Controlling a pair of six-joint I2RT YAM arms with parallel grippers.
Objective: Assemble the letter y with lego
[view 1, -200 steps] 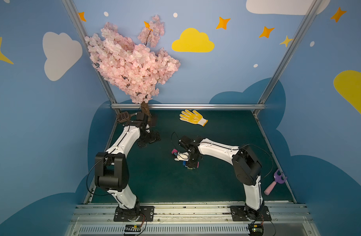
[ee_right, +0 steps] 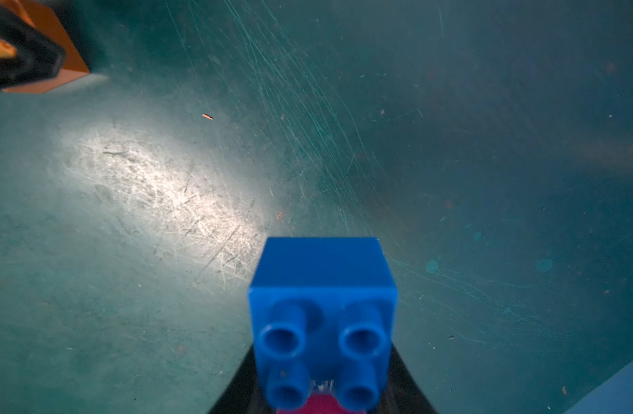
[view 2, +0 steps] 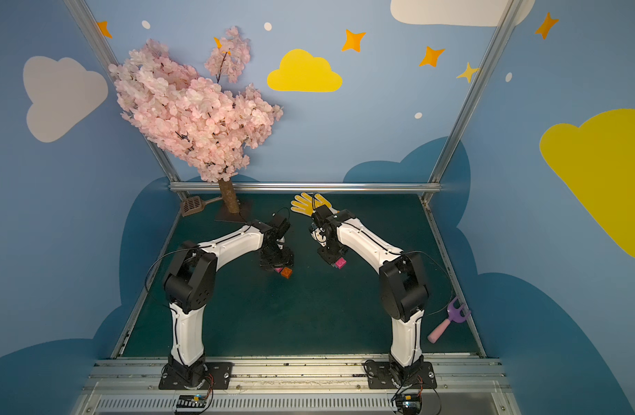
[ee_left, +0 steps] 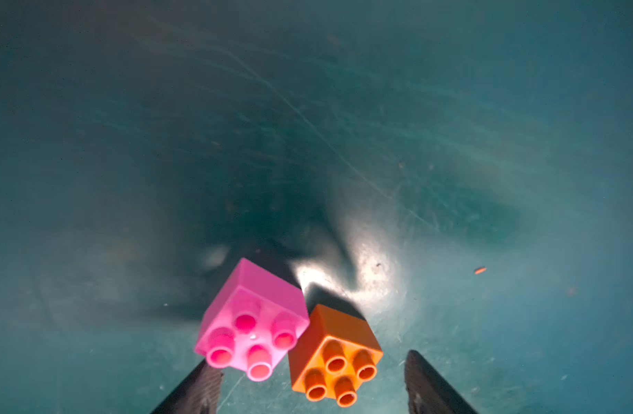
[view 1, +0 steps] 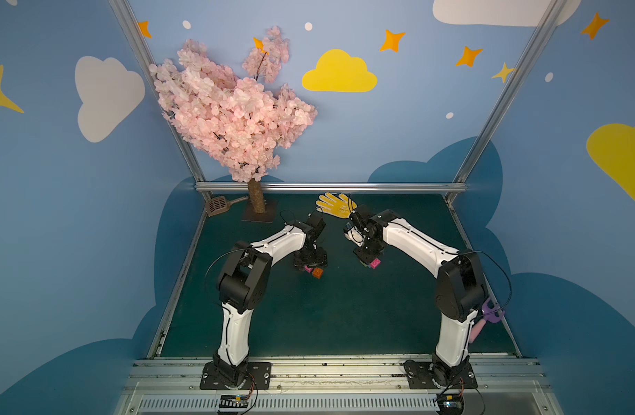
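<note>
A pink brick (ee_left: 250, 314) and an orange brick (ee_left: 337, 352) lie side by side on the floor in the left wrist view; whether they touch is unclear. My left gripper is open around them, one finger at each side. The orange brick (ee_right: 57, 58) also shows at the right wrist view's upper left corner, partly behind a dark left finger. My right gripper is shut on stacked bricks: a blue brick (ee_right: 323, 265) faces the camera, with pink beneath it (ee_right: 319, 405). In the top left view a pink end (view 1: 374, 263) sticks out below this gripper.
A yellow glove (view 1: 336, 204) lies at the back, behind the right gripper. The tree (view 1: 257, 197) and a slotted scoop (view 1: 218, 205) stand back left; a purple and pink fork (view 1: 492, 312) lies front right. The front middle floor is clear.
My left arm has swung right and forward from the back left to the loose bricks. My right arm has moved back and right from the middle, carrying its bricks and uncovering the orange brick.
</note>
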